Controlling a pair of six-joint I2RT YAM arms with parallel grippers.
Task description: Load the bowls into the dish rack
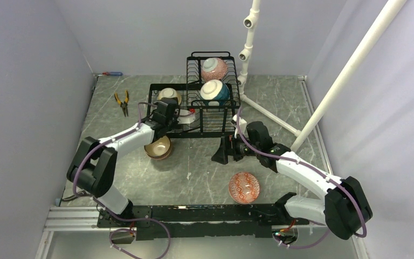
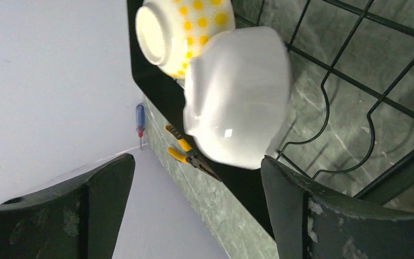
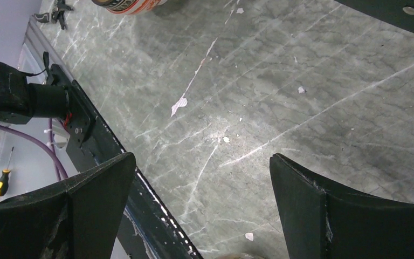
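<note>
The white bowl (image 2: pixel 242 97) rests tilted in the lower tier of the black dish rack (image 1: pixel 212 134), against the yellow-dotted bowl (image 2: pixel 202 24). My left gripper stands open just left of the white bowl, its fingers clear of it. On the upper tier sit a pink bowl (image 1: pixel 214 68) and a blue-and-white bowl (image 1: pixel 214 91). Brown bowls (image 1: pixel 159 148), stacked, stand on the table in front of the rack's left end. A red-patterned bowl (image 1: pixel 243 188) lies at the front right. My right gripper is open above bare table, holding nothing.
Yellow-handled pliers (image 1: pixel 122 102) and a screwdriver (image 1: pixel 112 73) lie left of the rack. A white pole (image 1: pixel 269 116) runs along the table on the right. Bare table (image 1: pixel 199 172) stretches between the arms in front of the rack.
</note>
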